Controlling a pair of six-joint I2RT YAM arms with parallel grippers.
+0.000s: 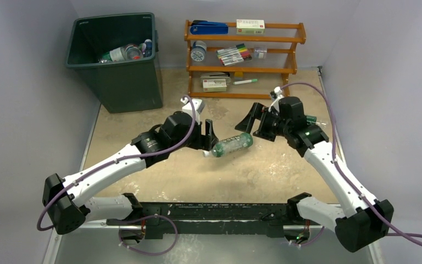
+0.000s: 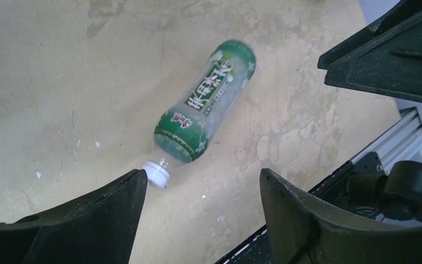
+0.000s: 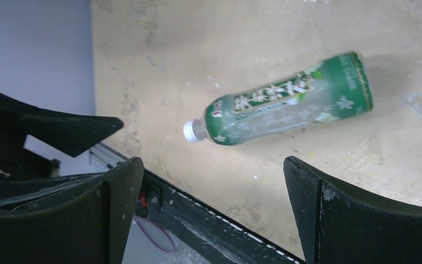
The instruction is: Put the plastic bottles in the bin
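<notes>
A clear plastic bottle with green label (image 1: 232, 145) (image 2: 202, 102) (image 3: 286, 102) lies on its side on the floor board between my arms, its white cap pointing toward the left. My left gripper (image 1: 207, 137) hangs at the cap end; in the left wrist view its fingers are apart with nothing between them. My right gripper (image 1: 250, 125) is open above the bottle, empty. A second green bottle (image 1: 316, 121) lies partly hidden behind the right arm. The dark green bin (image 1: 112, 91) at the back left holds several bottles.
A wooden shelf (image 1: 244, 69) with boxes, pens and a jar stands along the back wall. Bare board surrounds the bottle in front. Grey walls close in both sides, and a dark rail (image 1: 214, 212) runs along the front edge.
</notes>
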